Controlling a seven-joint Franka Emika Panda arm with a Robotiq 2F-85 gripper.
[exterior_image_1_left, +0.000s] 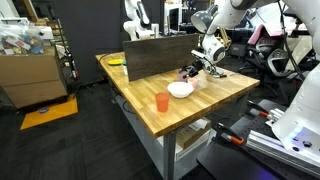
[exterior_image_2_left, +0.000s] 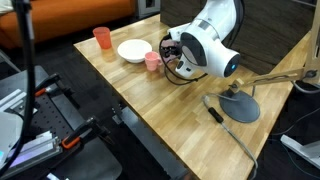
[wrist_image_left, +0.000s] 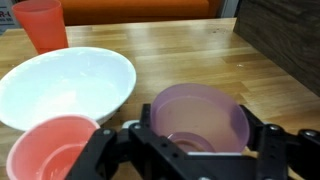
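Note:
A mauve-pink cup (wrist_image_left: 198, 112) stands between the fingers of my gripper in the wrist view. The fingers lie close on both sides of it; whether they press on it cannot be told. To the left is a second pink cup (wrist_image_left: 48, 150), outside the fingers. In exterior view 2 that pink cup (exterior_image_2_left: 152, 61) sits just left of the gripper (exterior_image_2_left: 170, 52), whose arm hides most of the mauve one. A white bowl (wrist_image_left: 68, 84) lies beyond the cups, with an orange-red cup (wrist_image_left: 40, 24) past it.
A dark upright panel (exterior_image_1_left: 160, 56) runs along one table edge, close to the arm. To the right of the arm and nearer the camera sit a round metal base (exterior_image_2_left: 238, 107) and a cable. The near part of the wooden table (exterior_image_2_left: 135, 115) is bare.

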